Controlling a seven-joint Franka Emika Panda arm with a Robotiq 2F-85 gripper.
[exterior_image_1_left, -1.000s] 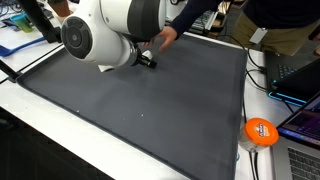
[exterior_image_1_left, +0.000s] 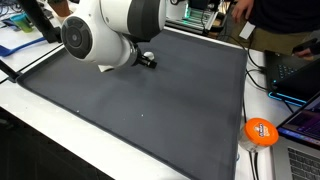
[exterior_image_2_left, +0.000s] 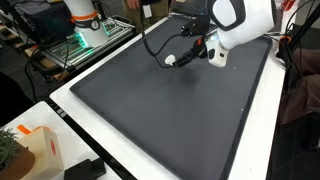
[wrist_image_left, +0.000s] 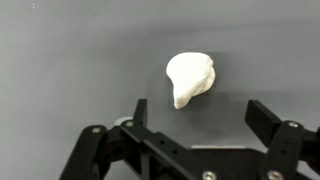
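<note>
A small white lump (wrist_image_left: 190, 75), rounded with a narrow tapered end, lies on the dark grey mat. It looks soft, like crumpled cloth or paper, but I cannot tell which. In the wrist view my gripper is open, its fingers wide apart, and the lump sits just beyond the gap between them. The same white lump (exterior_image_2_left: 170, 59) shows beside the fingertips in exterior view 2. From exterior view 1, the lump (exterior_image_1_left: 150, 56) is partly masked by the gripper (exterior_image_1_left: 146, 63).
Pale items (wrist_image_left: 218, 149) lie partly hidden behind the gripper in the wrist view. An orange-lidded tub (exterior_image_1_left: 260, 132) and a laptop (exterior_image_1_left: 298, 158) stand right of the mat (exterior_image_1_left: 170, 110). Most of the mat's near area is bare. A person's hand (exterior_image_1_left: 241, 10) is at the far edge.
A person's hand was beside the white lump about a second ago, and is now away from it. That hand has now withdrawn from the mat. My arm looks nearly still.
</note>
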